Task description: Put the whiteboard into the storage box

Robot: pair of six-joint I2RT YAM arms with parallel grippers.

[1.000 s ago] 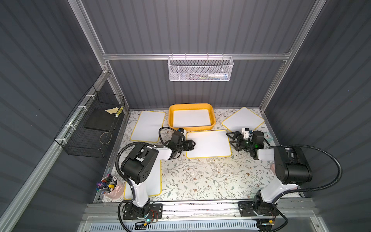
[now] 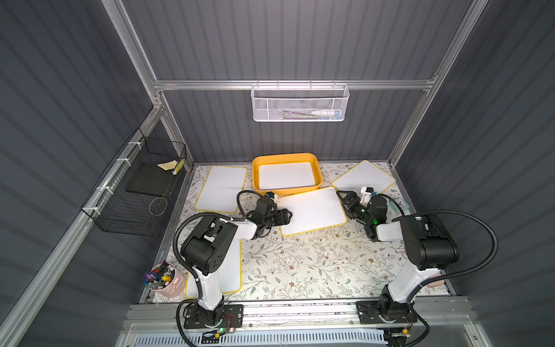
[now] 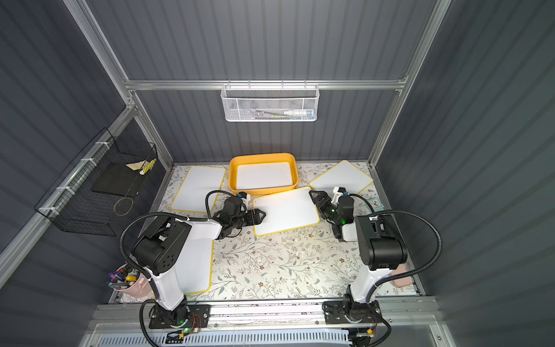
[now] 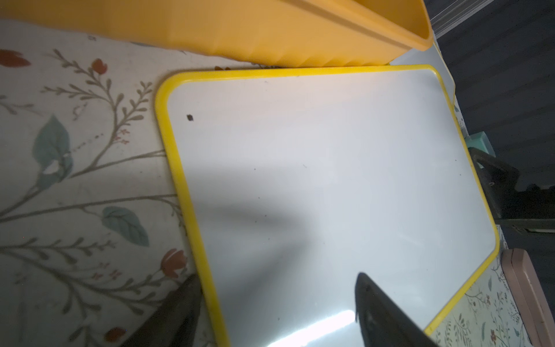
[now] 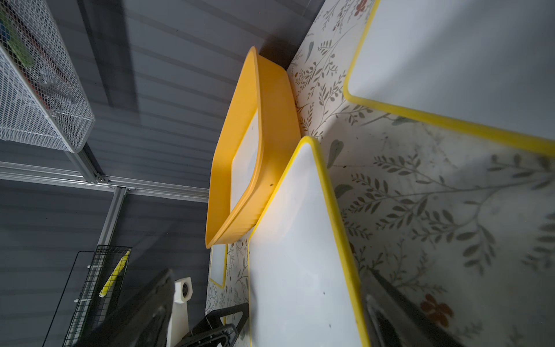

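A white, yellow-edged whiteboard (image 2: 312, 211) lies slanted in front of the orange storage box (image 2: 257, 175); its far long edge is against or very close to the box's front wall. Inside the box, another white board (image 3: 264, 175) lies on the bottom. My left gripper is open over the board's left end, the yellow edge just inside one finger (image 4: 183, 315). At the opposite end my right gripper is also open, one finger (image 5: 386, 303) beside the board's right edge. Whether the fingers touch the board cannot be told.
More whiteboards lie at the back left (image 2: 222, 188), back right (image 2: 364, 176) and front left (image 2: 230, 269). A pink pot (image 2: 176, 285) of pens stands at the front left. The middle front of the table is clear.
The whiteboard's right end has swung toward the back, so the board now slants. My right gripper has shifted slightly left and toward the back. The left gripper looks unmoved.
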